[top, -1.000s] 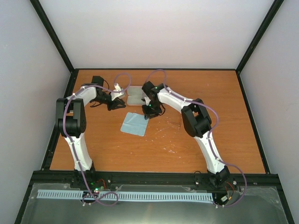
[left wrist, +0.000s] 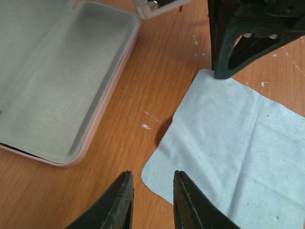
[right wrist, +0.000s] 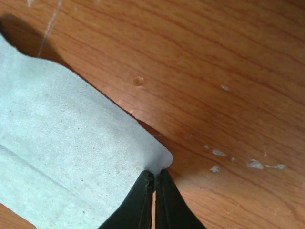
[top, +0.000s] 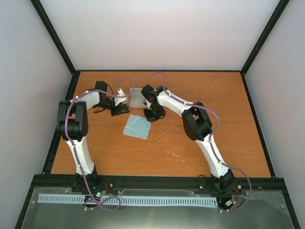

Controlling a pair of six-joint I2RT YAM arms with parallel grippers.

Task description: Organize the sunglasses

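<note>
A pale blue-grey cloth (top: 137, 127) lies flat on the wooden table; no sunglasses can be made out. My right gripper is shut at the cloth's corner, which seems pinched between its fingertips; in the left wrist view it shows at the cloth's upper corner. My left gripper hangs left of the cloth, near its far-left corner, fingers apart with nothing between them.
A pale tray with a pink rim (left wrist: 109, 81) sits behind the cloth, between the two arms, partly hidden in the top view. The table's front and right side are clear.
My left arm has moved slightly down toward the front in the top view. My right gripper has shifted a little to the left at the cloth's corner.
</note>
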